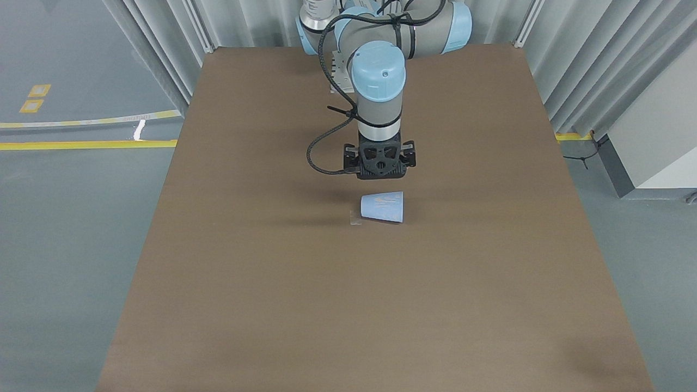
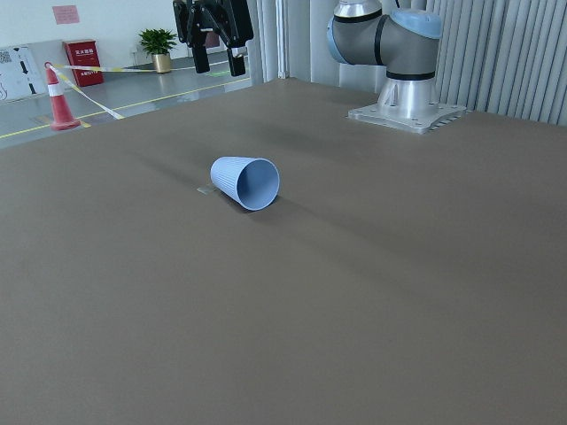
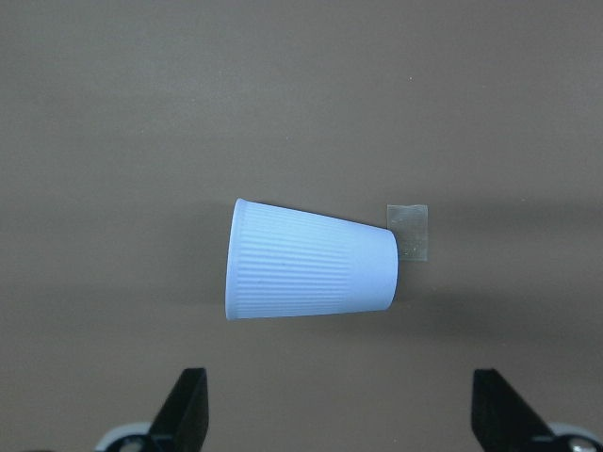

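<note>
A light blue ribbed cup (image 1: 382, 206) (image 2: 234, 177) (image 3: 311, 262) lies on its side on the brown table (image 1: 366, 294), its open end facing the camera in the left view. A small clear patch (image 3: 410, 226) lies on the surface by its narrow base. My gripper hangs above the table over the cup, with its fingers wide apart and nothing between them; in the wrist view the cup is beyond the fingertips.
The arm's base (image 2: 407, 115) stands at the back of the table. The rest of the tabletop is bare. Curtains line the back, and floor surrounds the table's sides.
</note>
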